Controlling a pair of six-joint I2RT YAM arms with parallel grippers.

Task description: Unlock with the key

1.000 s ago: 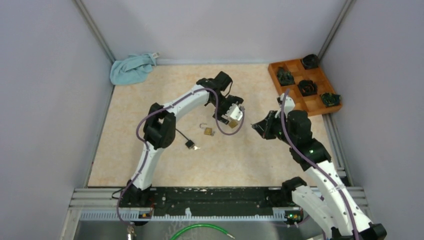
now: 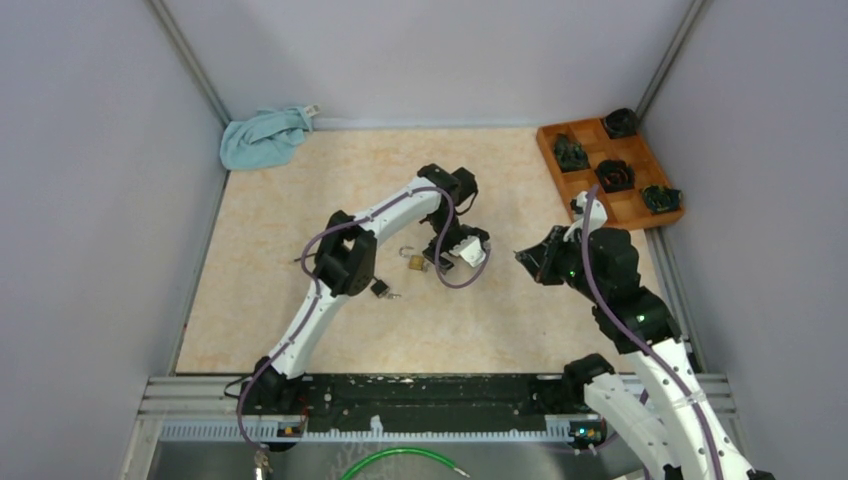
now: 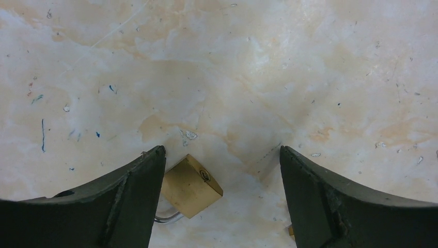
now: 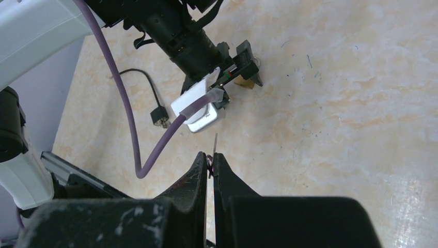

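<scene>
A brass padlock [image 3: 192, 187] lies on the table between the spread fingers of my open left gripper, nearer the left finger. Its keyhole face is turned up and right, its shackle down and left. In the right wrist view this padlock [image 4: 244, 81] shows partly beside the left fingers. A second brass padlock [image 2: 416, 262] lies left of the left gripper. My right gripper is shut at the tips on a thin metal key [image 4: 215, 142], seen almost edge-on, with a small ring. It hangs to the right, apart from the padlocks.
A black plug-like piece [image 2: 380, 288] on a cable lies near the left arm. At the back right stands a wooden tray [image 2: 592, 130] with dark bundles; a blue cloth [image 2: 262, 140] lies at the back left. The table's front middle is clear.
The left arm has swung to the right, its gripper shifting slightly toward the front and covering the padlock beneath. My right gripper has drifted a little to the right, away from it.
</scene>
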